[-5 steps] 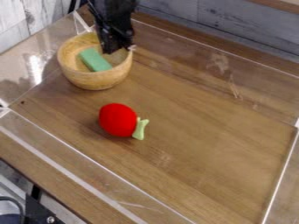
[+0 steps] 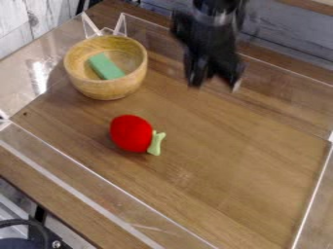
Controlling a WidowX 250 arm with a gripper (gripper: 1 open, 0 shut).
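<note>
My gripper (image 2: pixel 208 68) is a blurred dark shape at the top centre-right of the camera view, over the back of the table; the blur hides whether its fingers are open or shut. At the upper left sits a wooden bowl (image 2: pixel 125 87) with a pale green block (image 2: pixel 104 66) inside. A red plush vegetable (image 2: pixel 131 132) with a light green stem lies on the table (image 2: pixel 235 175) left of centre, below and right of the bowl.
The right and lower middle of the table are clear. Clear edging runs along the table's sides, and a grey wooden wall (image 2: pixel 293 49) stands behind it.
My gripper has moved from over the bowl at the left toward the right, away from it. The bowl, green block and red vegetable look unmoved.
</note>
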